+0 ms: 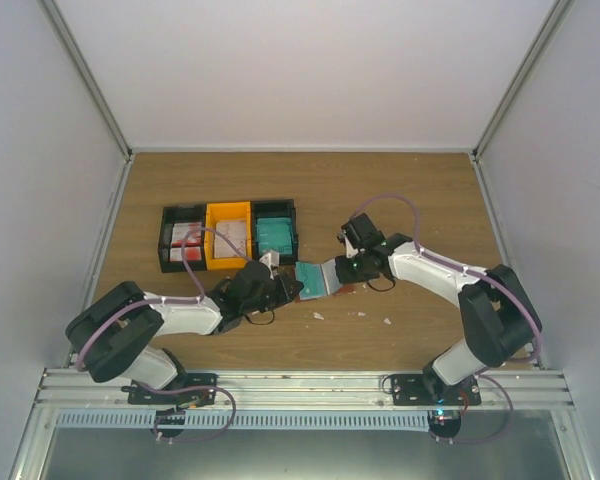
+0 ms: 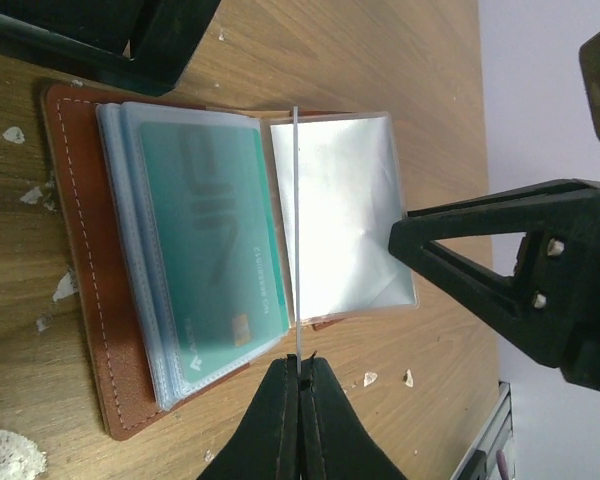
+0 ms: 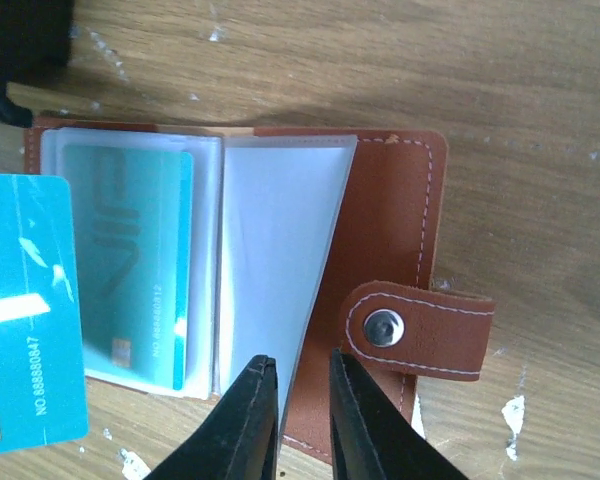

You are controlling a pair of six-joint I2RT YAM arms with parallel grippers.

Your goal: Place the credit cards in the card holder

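Note:
The brown card holder (image 2: 88,260) lies unfolded on the table, a teal card (image 2: 215,225) in its clear sleeve on the left side. Between my left gripper's shut fingers is another teal card, seen edge-on above the holder; its face (image 3: 25,350) shows at the left of the right wrist view. An empty-looking clear sleeve (image 3: 275,230) is lifted at a slant in the middle. My right gripper stands partly open at this sleeve's near free edge, the edge running down between its fingers. Whether the held card touches any sleeve, I cannot tell.
Left behind the holder stand a black tray (image 1: 295,222) with teal cards, a yellow tray (image 1: 212,240) and another black tray (image 1: 166,245) with red and white cards. The holder's snap strap (image 3: 430,330) lies at its right. Far table is clear.

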